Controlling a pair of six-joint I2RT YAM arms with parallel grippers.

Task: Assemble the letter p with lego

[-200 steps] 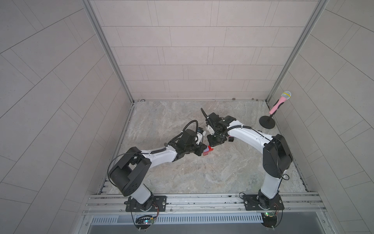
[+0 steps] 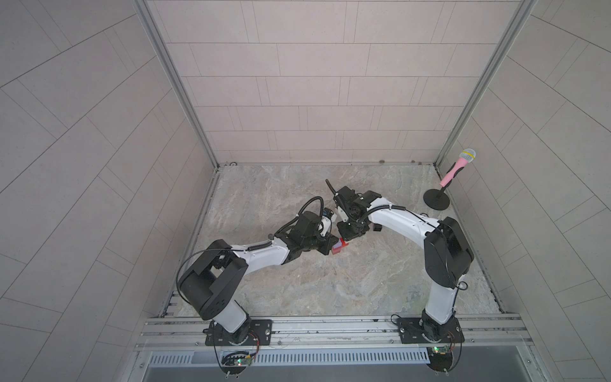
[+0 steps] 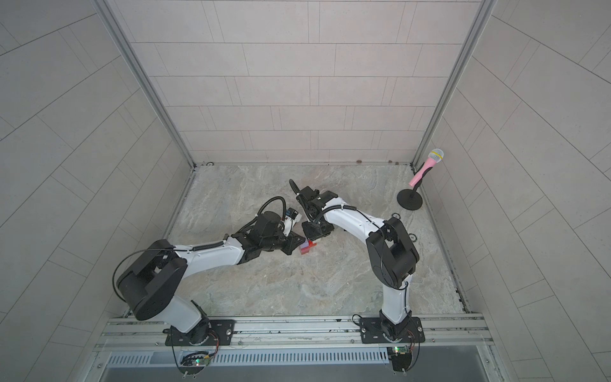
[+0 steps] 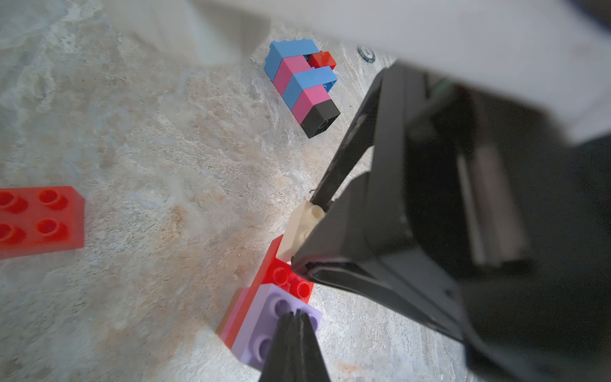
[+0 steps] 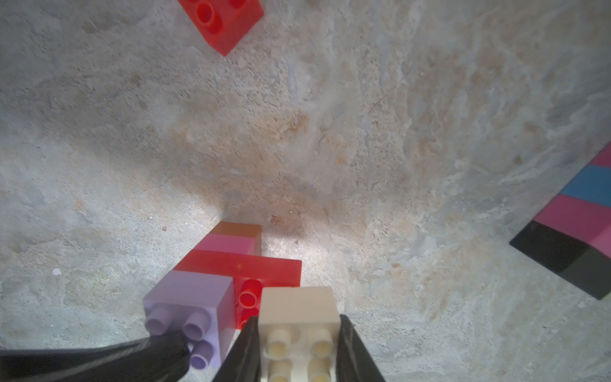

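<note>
The letter stack has a brown end, a pink brick, a red brick (image 5: 238, 266) and a purple brick (image 5: 191, 289), seen low in both wrist views. My left gripper is shut, its tips against the purple brick, with nothing showing between its fingers. A cream brick (image 5: 299, 302) is held between the fingers of my right gripper, which is shut on it. That brick sits right at the red brick's studded part, beside the purple brick; whether it touches I cannot tell. From the top left view the stack's red part (image 2: 343, 242) shows between the grippers.
A separate build of blue, pink, black and red bricks (image 4: 299, 86) lies on the table beyond the right gripper. A loose red brick (image 4: 47, 219) rests to the other side. At the right stands a pink microphone (image 2: 453, 170). Front table area is clear.
The right arm has shifted very slightly left and toward the front, its gripper closer to the stack. My left arm has stayed in place.
</note>
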